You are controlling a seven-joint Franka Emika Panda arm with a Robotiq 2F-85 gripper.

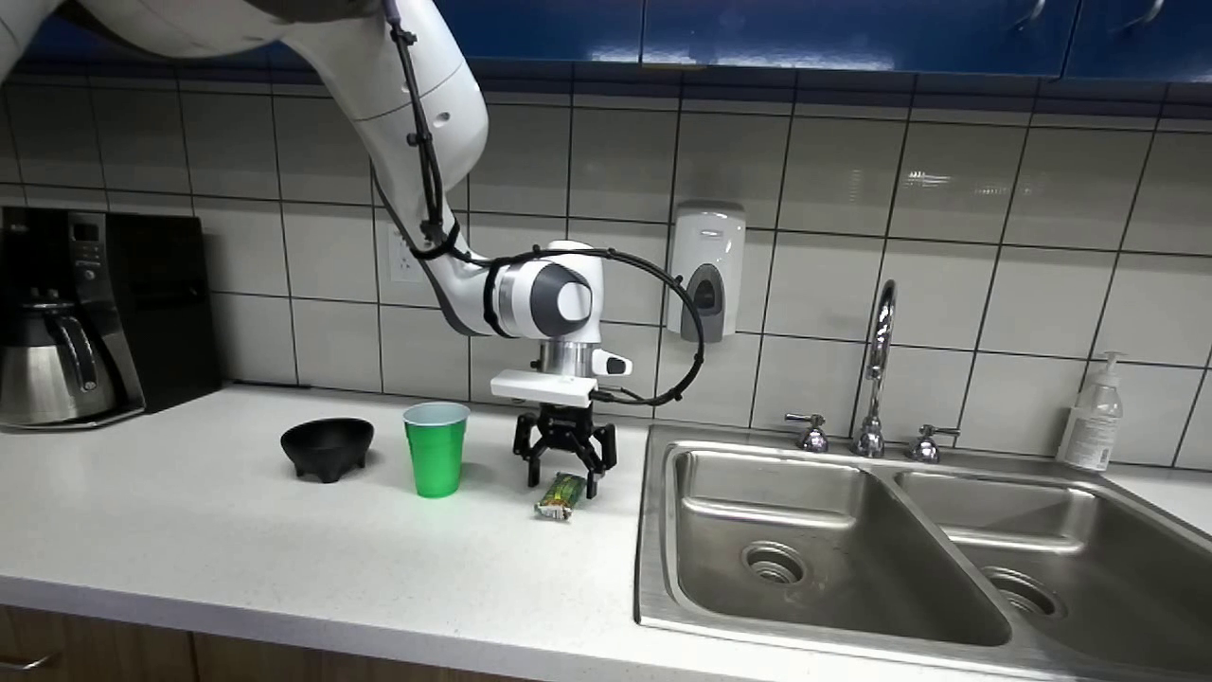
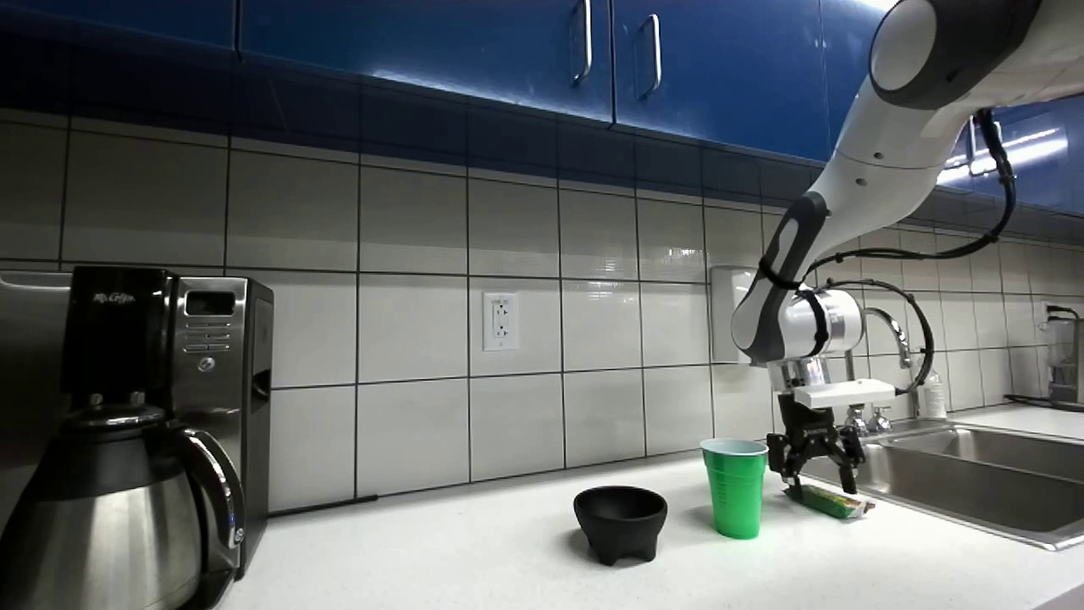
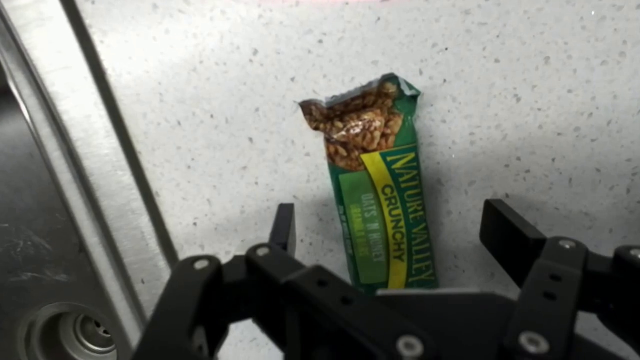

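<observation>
A green granola bar [image 3: 381, 198] in its wrapper lies flat on the white counter [image 1: 284, 557], left of the sink. In the wrist view its lower end runs out of sight behind my gripper. The fingers stand wide open, one finger on each side of the bar with bare counter between. Exterior view 1 has the gripper [image 1: 562, 483] pointing down just above the bar [image 1: 561, 496]. To its left stand an upright green cup [image 1: 436, 449] and, farther left, a black footed bowl [image 1: 327, 448].
A double steel sink [image 1: 653, 534] borders the bar's spot on the right, with a faucet [image 1: 878, 364] behind it. A coffee maker [image 2: 142, 447] occupies the far left. The front of the counter is clear.
</observation>
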